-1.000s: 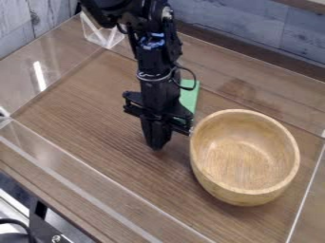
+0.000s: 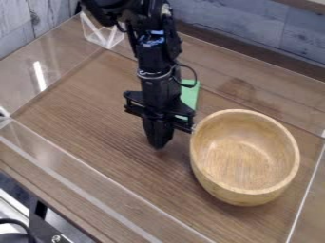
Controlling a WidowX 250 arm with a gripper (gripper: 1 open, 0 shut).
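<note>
The black robot arm hangs down from the top centre of the view. Its gripper [image 2: 159, 140] is low over the wooden table [image 2: 89, 142], just left of a large wooden bowl [image 2: 244, 157]. The gripper appears shut, with nothing visible between its small fingertips. A green object [image 2: 189, 93] lies behind the arm, partly hidden by it.
Grey walls line the back and the top left. The table is clear to the left of the gripper and in front of it. The bowl takes up much of the right side, near the table's right edge.
</note>
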